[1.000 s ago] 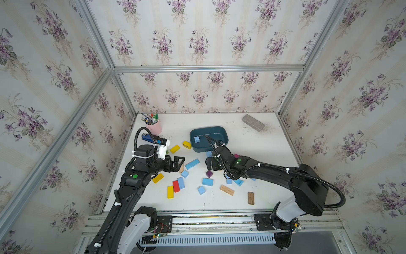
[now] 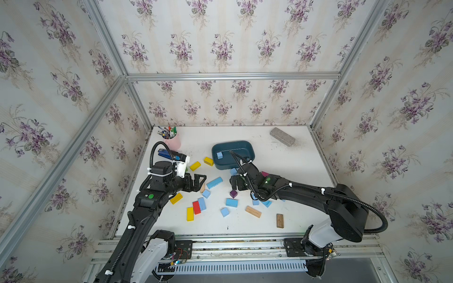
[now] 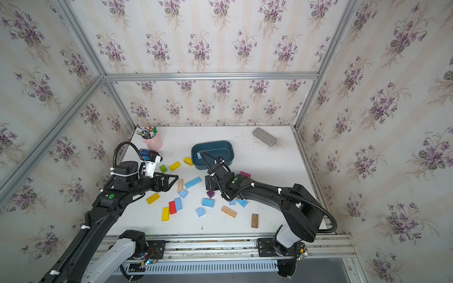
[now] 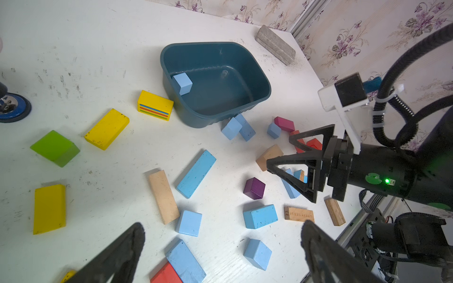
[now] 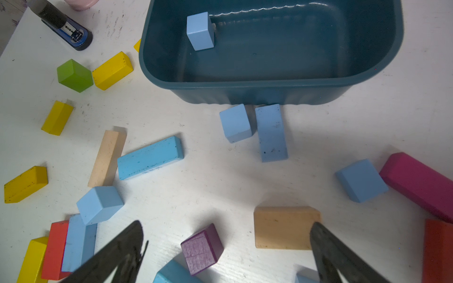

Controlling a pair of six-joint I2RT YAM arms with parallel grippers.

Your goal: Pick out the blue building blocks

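Observation:
One blue cube (image 5: pixel 200 30) sits inside the dark teal bin (image 5: pixel 273 84). Just in front of the bin are a blue cube (image 5: pixel 235 122) and a blue bar (image 5: pixel 270 132); a long blue bar (image 4: pixel 196 173), a blue cube (image 4: pixel 188 223) and other blue blocks (image 4: pixel 257 253) lie scattered nearer the front, among yellow, red, green, purple and wooden blocks. My left gripper (image 2: pixel 193 183) hangs open over the left part of the blocks, holding nothing. My right gripper (image 2: pixel 236 183) is open above the middle blocks, in front of the bin, with nothing between its fingers.
A pink pen cup (image 3: pixel 153 141) and a blue stapler-like item (image 5: pixel 70 30) stand at the back left. A grey brick (image 3: pixel 264 136) lies at the back right. The table's back and right areas (image 3: pixel 278 160) are mostly clear.

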